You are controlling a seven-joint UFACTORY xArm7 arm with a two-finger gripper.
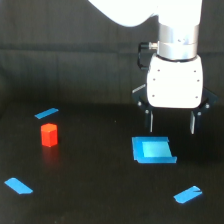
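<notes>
A small red block stands on the dark table at the left. My gripper hangs at the right, well apart from the block, over a square marked in blue tape. Its two thin dark fingers point down, set wide apart, and nothing shows between them.
Short strips of blue tape lie flat on the table: one behind the block, one at the front left and another at the front right. The dark table between block and square is clear.
</notes>
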